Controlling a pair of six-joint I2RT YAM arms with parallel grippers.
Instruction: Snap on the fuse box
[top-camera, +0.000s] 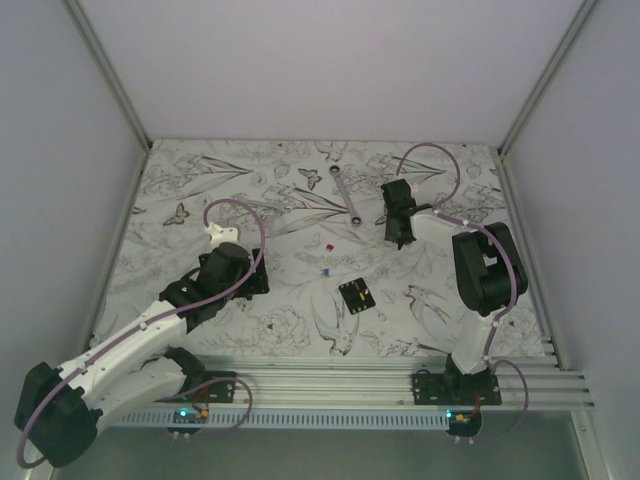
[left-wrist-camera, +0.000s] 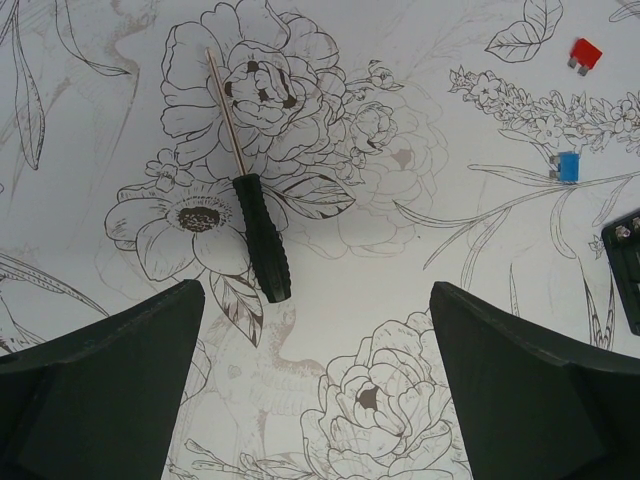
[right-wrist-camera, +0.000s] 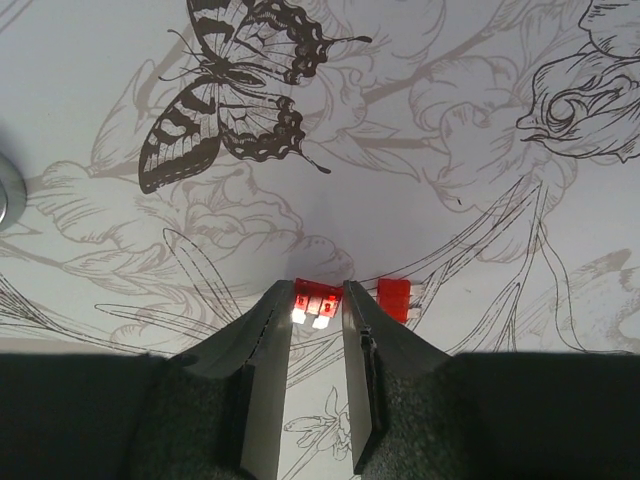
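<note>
The black fuse box (top-camera: 356, 295) lies at the table's front middle; its edge (left-wrist-camera: 625, 270) shows in the left wrist view. My right gripper is low at the right of the table, its fingertips close together at a red fuse with light prongs; whether it grips it is unclear. A second red fuse (right-wrist-camera: 393, 299) lies just right of the fingertips. My left gripper stands open above the table. A red fuse (left-wrist-camera: 585, 53) and a blue fuse (left-wrist-camera: 564, 166) lie near the middle.
A long wrench (top-camera: 345, 195) lies at the back middle. A screwdriver (left-wrist-camera: 262, 240) lies under my left gripper. The back left of the table is clear.
</note>
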